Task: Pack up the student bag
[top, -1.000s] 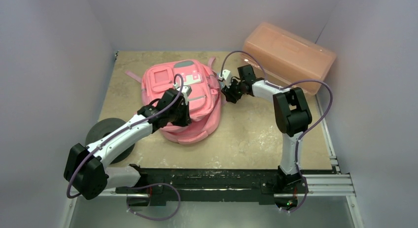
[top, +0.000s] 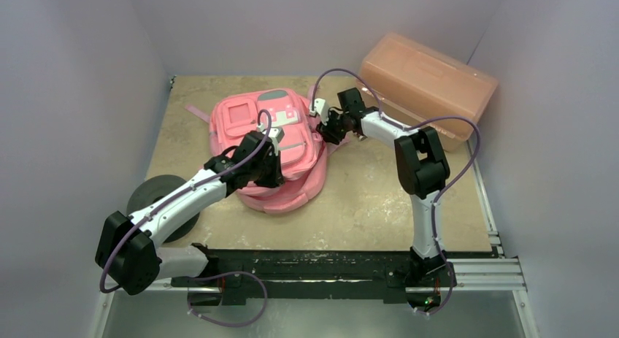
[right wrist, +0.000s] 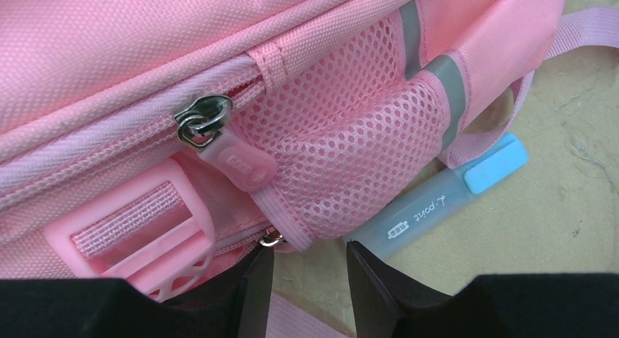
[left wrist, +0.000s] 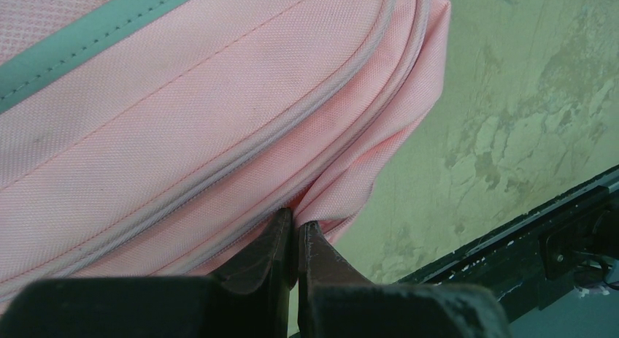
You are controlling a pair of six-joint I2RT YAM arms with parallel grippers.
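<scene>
The pink student bag (top: 244, 113) lies on the table with its front pockets up and its near end bulging open. At that end my left gripper is shut, a fold of the bag's fabric (left wrist: 350, 188) pinched at its fingertips. My right gripper is at the bag's right side, fingers apart, with nothing held between them. A small metal zipper pull (right wrist: 272, 239) touches or nearly touches its left finger. Above them hangs a larger zipper pull (right wrist: 237, 159), beside the mesh side pocket (right wrist: 350, 148). A blue translucent tube (right wrist: 420, 212) lies partly under that pocket.
An orange translucent box (top: 431, 75) stands at the back right, close behind the right arm. Beneath the left arm is a dark round disc (top: 150, 192). The table's front right area (top: 365, 206) is clear.
My right gripper has moved left and slightly toward the back, up against the bag's right side. The left arm and the bag's main body look unmoved.
</scene>
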